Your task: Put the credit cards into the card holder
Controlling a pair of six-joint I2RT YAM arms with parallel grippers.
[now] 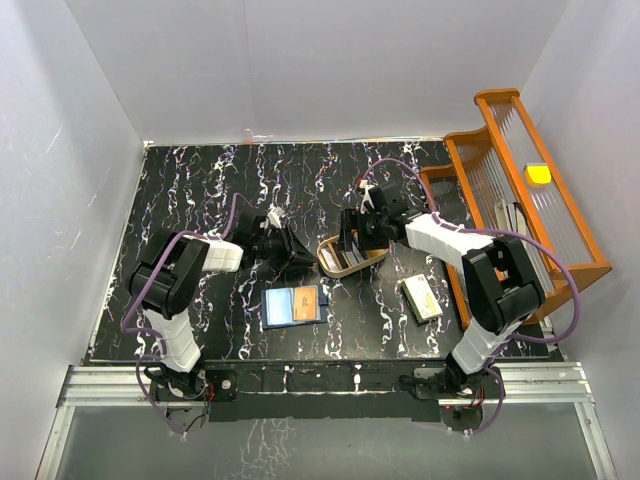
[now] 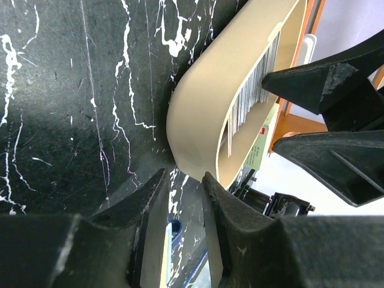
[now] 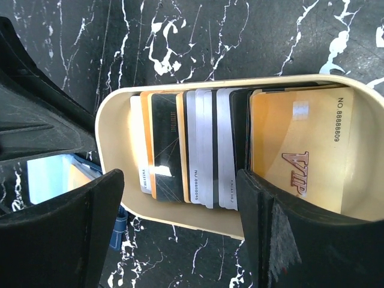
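The cream card holder [image 1: 329, 263] stands on the black marbled table, holding a row of cards on edge [image 3: 204, 150] and a gold card [image 3: 300, 144] at its right end. My left gripper [image 1: 305, 258] is just left of the holder; in the left wrist view its fingertips [image 2: 183, 180] are close together at the holder's end, with nothing visible between. My right gripper stands open over the holder's left and middle part, its fingertips above the cards.
A blue folder with two cards [image 1: 280, 305] lies below the holder. A pale box [image 1: 421, 298] sits to the lower right. A wooden rack [image 1: 550, 230] borders the table's right side.
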